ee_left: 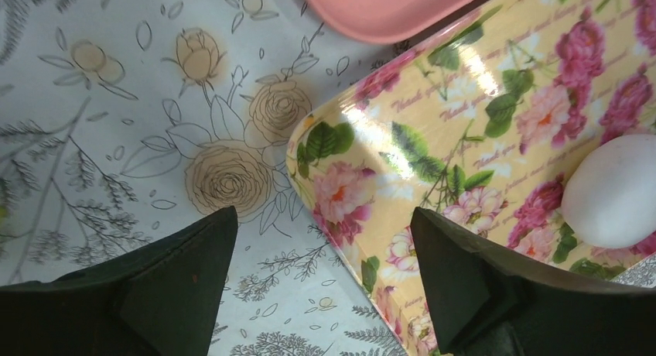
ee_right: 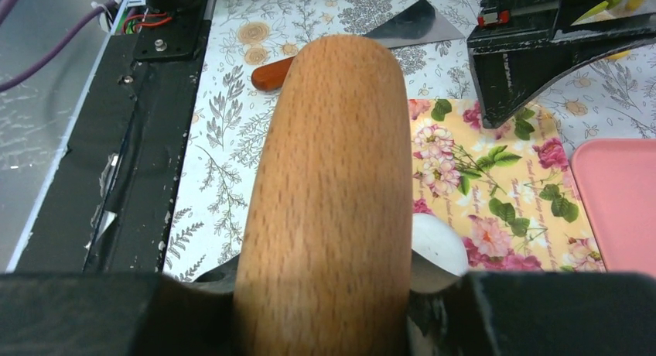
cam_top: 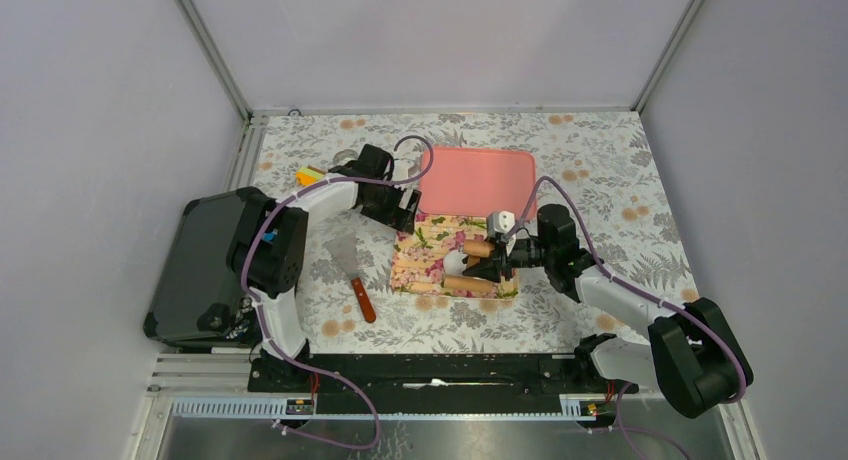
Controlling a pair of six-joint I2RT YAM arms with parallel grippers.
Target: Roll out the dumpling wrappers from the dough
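My right gripper is shut on a wooden rolling pin (ee_right: pixel 325 178), which fills the middle of the right wrist view. From above, wooden sections of the pin (cam_top: pixel 467 283) show on either side of that gripper, over the flowered board (cam_top: pixel 412 278). A smooth white ball of dough (cam_top: pixel 454 262) sits on the board beside the pin; the left wrist view shows the dough (ee_left: pixel 615 192) at its right edge. Above the board's far-left corner, my left gripper is partly open, with its fingers apart and nothing between them.
A pink tray (cam_top: pixel 480 175) lies just behind the board. To the left, a scraper with an orange-brown handle (cam_top: pixel 363 300) rests on the flowered tablecloth. Something yellow (cam_top: pixel 308 176) is partly hidden behind the left arm. The cloth at right rear is clear.
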